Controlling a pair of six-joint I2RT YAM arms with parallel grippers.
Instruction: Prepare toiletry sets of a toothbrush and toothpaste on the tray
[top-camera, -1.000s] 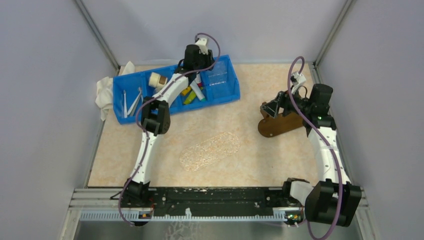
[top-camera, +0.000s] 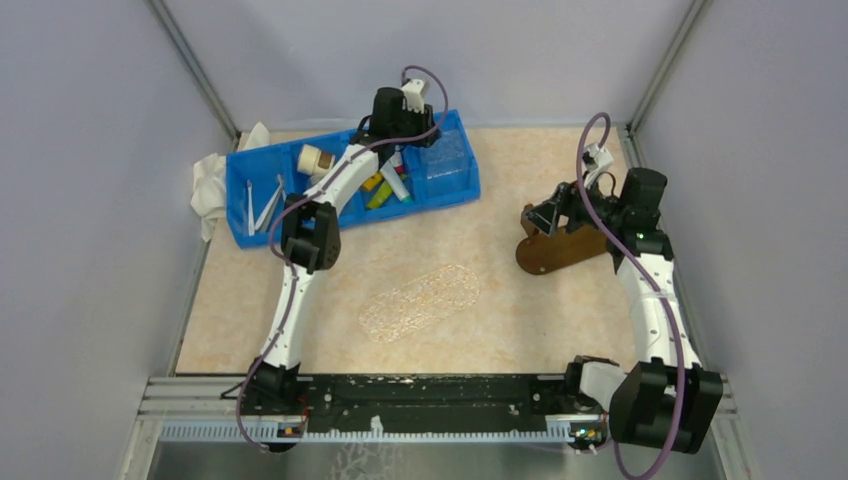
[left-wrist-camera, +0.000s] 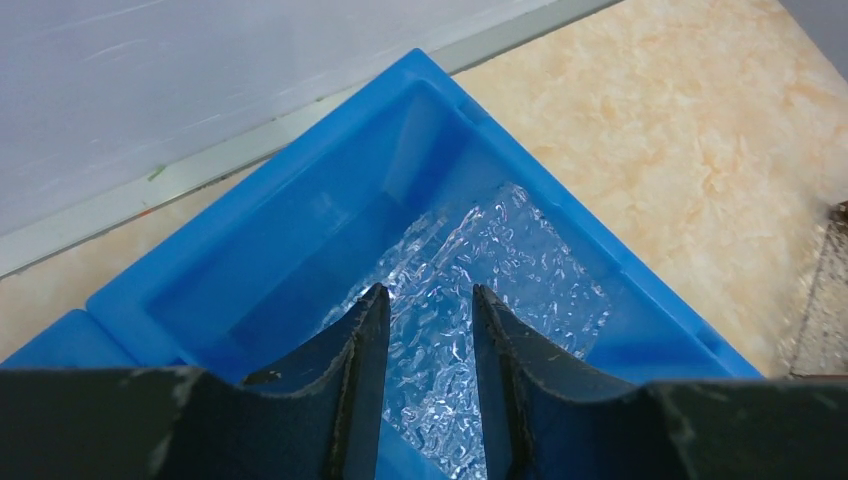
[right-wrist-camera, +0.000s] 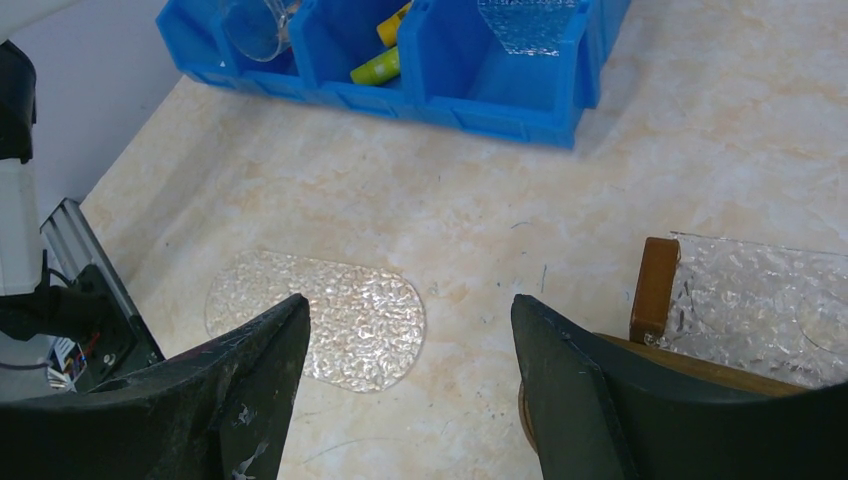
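Note:
The blue divided bin (top-camera: 240, 170) holds toothbrushes (top-camera: 250, 208), tubes (top-camera: 393, 180) and cups (top-camera: 310, 160). My left gripper is over its right-end compartment, shut on clear crinkled plastic (left-wrist-camera: 530, 270). My right gripper stands open above the table's right side, nothing between its fingers. A clear textured oblong piece (top-camera: 420, 303) lies on the middle of the table.
A brown wooden board (top-camera: 545, 258) lies under the right arm, with clear plastic (right-wrist-camera: 760, 300) on it. White cloths (top-camera: 208, 190) lie left of the bin. The front of the table is free.
My left gripper has edged slightly right and toward the front, and the clear plastic in the compartment has shifted a little. The right arm is unchanged.

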